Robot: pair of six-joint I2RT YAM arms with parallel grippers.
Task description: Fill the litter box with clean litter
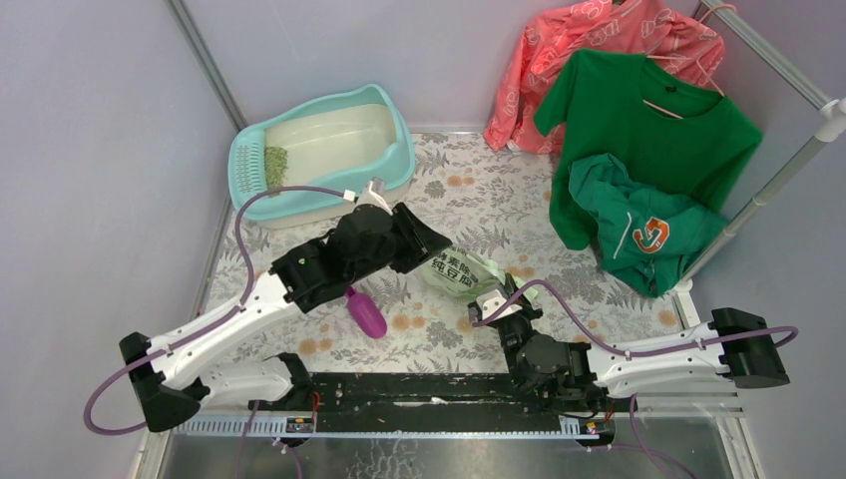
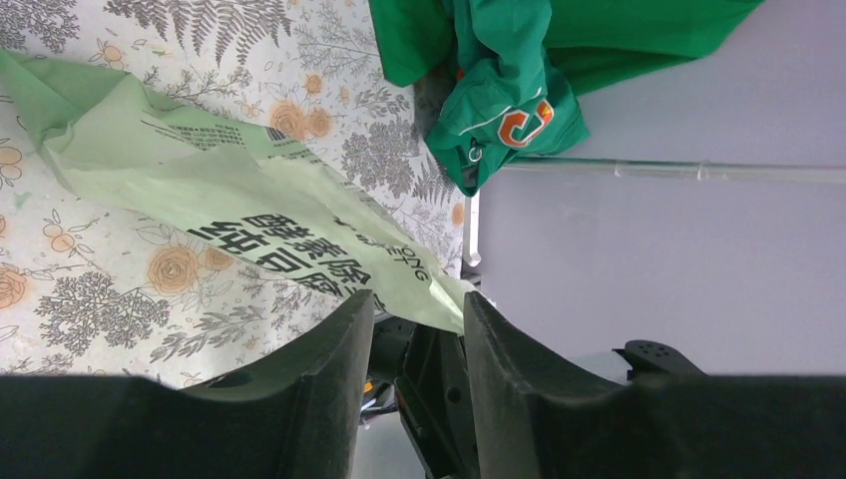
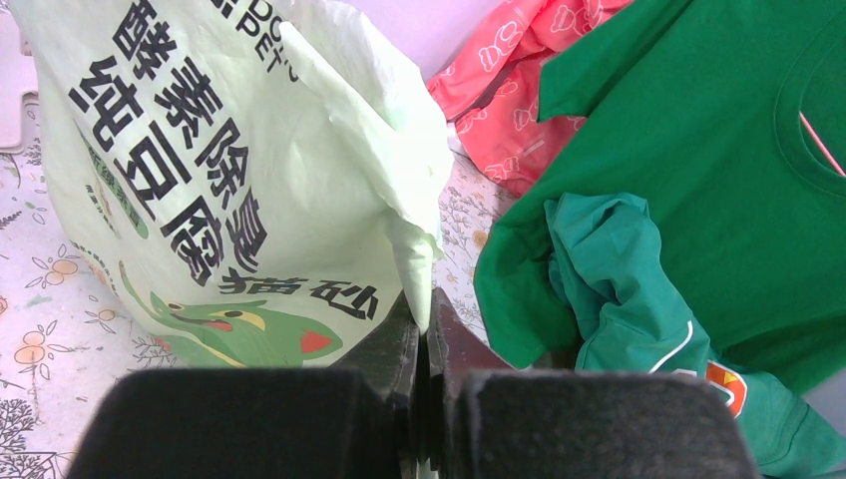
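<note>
The pale green litter bag [image 1: 454, 267] [image 2: 210, 200] [image 3: 200, 170] lies above the floral floor, its printed side visible. My right gripper [image 1: 504, 299] is shut on the bag's gathered edge. My left gripper [image 1: 429, 244] is over the bag, fingertips apart in its wrist view with bag behind them; whether they grip any of it is unclear. The turquoise litter box [image 1: 397, 150] stands at back left, with green litter [image 1: 275, 168] in its left end.
A purple object [image 1: 365, 314] lies below my left arm. Green garments [image 1: 648, 130] and a red garment [image 1: 539, 90] hang at the right from a rack. Floor between box and garments is clear.
</note>
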